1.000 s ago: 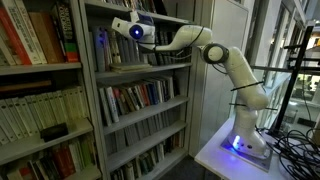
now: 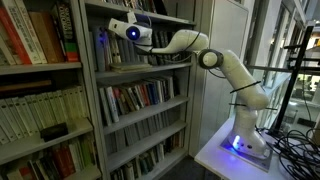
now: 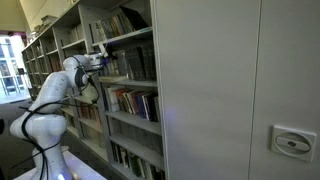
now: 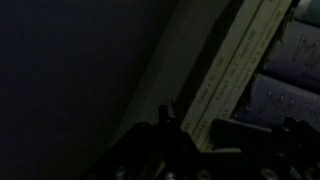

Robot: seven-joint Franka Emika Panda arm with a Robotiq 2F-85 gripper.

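Note:
At the upper shelf, my gripper (image 2: pixel 113 27) reaches left toward a row of books (image 2: pixel 104 48), close to the upright panel. From the other side, exterior view 2 has the arm's end (image 3: pixel 98 58) against the bookcase. The wrist view is very dark. In it my gripper appears open, its dark fingers apart along the bottom. Ahead of them stand narrow cream book spines (image 4: pixel 226 68) and thicker dark bluish books (image 4: pixel 282 100) with pale lettering. Whether the fingers touch any book cannot be made out.
A bookcase upright (image 2: pixel 91 85) stands left of the arm's end, with another full bookcase (image 2: pixel 38 112) beyond it. More books (image 2: pixel 138 98) fill the shelves below. A white table (image 2: pixel 222 158) carries the arm's base.
The arm's end has shifted very slightly left and down at the upper shelf. The books in exterior view 1 look unmoved.

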